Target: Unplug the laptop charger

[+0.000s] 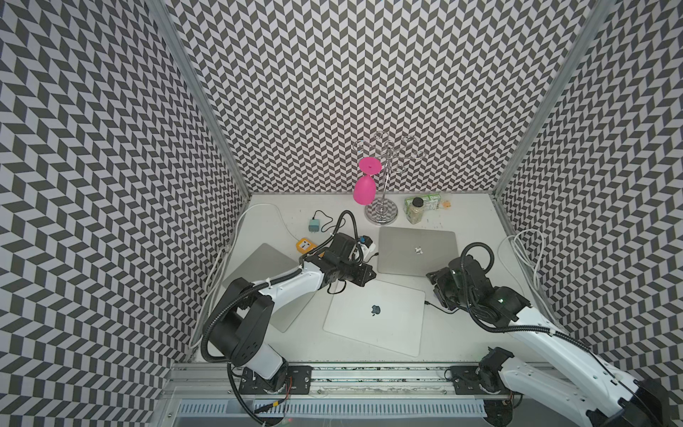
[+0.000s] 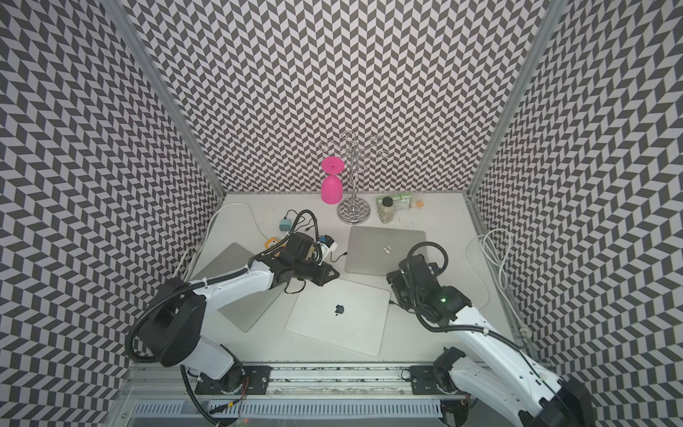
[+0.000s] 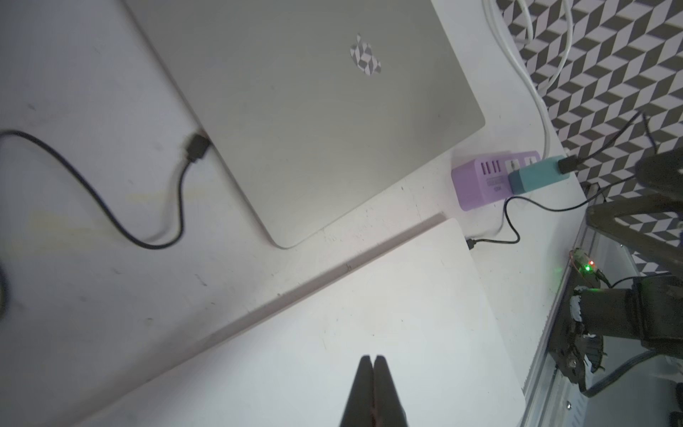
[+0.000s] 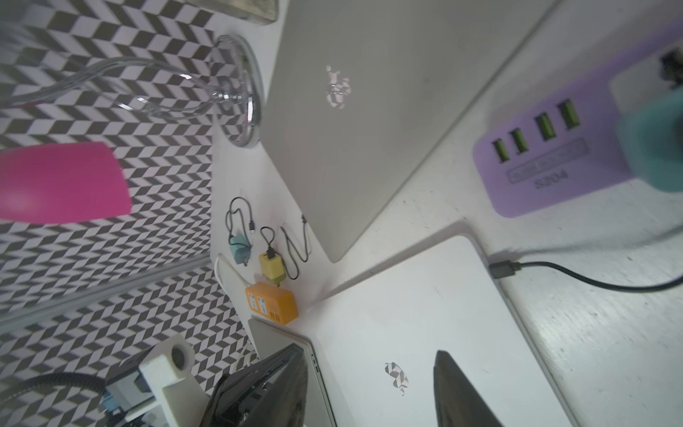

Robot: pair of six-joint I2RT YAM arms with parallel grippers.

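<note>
A white laptop lies at the front centre; a black charger cable plug sits at its right edge, the cable running right beside a purple power block with a teal adapter in it. A grey laptop behind has a cable plug at its left edge. My left gripper is above the white laptop's left part, shut, with nothing showing between its fingers. My right gripper is over the white laptop's right part, open, with nothing between its fingers.
Another grey laptop lies at left. An orange block, a chrome stand with a pink glass, and a bottle stand behind. White cables lie at the right edge.
</note>
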